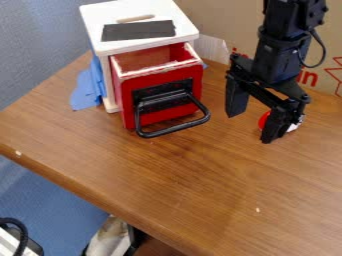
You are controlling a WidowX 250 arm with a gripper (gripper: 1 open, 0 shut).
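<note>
My gripper [251,112] hangs over the right side of the wooden table, its black fingers spread apart with nothing visible between them. Behind its right finger, a small red and white object [291,123] lies on the table, mostly hidden. To the left stands a toy cabinet [139,112] with white sides and top, a red front with a large black handle, and its drawer pulled open.
A blue cloth [84,90] lies left of the cabinet, a dark flat piece [138,29] on its top. Cardboard [226,25] stands behind. The wooden table [160,190] is clear in front, its edge at lower left.
</note>
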